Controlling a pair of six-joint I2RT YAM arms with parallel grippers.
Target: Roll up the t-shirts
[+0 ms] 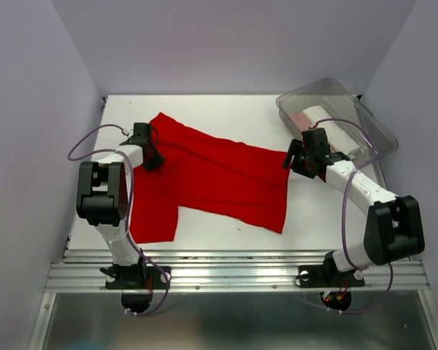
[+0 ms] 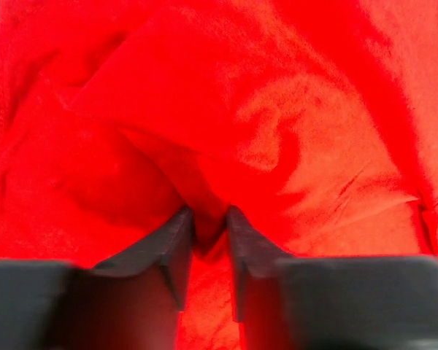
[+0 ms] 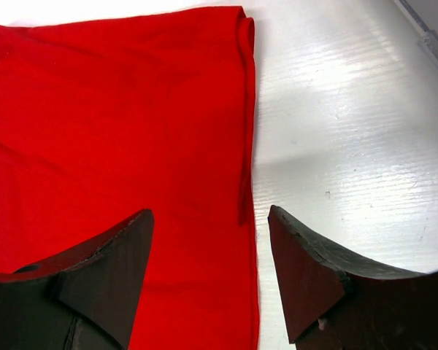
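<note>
A red t-shirt (image 1: pixel 226 182) lies spread on the white table, partly folded over, with one sleeve-like part reaching toward the front left. Over its left part, my left gripper (image 1: pixel 159 162) points down at the cloth. In the left wrist view its fingertips (image 2: pixel 180 226) are close together, and a narrow crease of red cloth runs between them; whether they pinch it firmly I cannot tell. My right gripper stands open above the shirt's right edge, its fingers on either side of that edge and nothing held between them.
A clear plastic bin (image 1: pixel 317 91) stands at the back right, behind the right arm, with white and pinkish folded cloth (image 1: pixel 328 124) inside. Bare table shows in front of the shirt's middle and along the back. A metal rail (image 1: pixel 226 266) borders the front.
</note>
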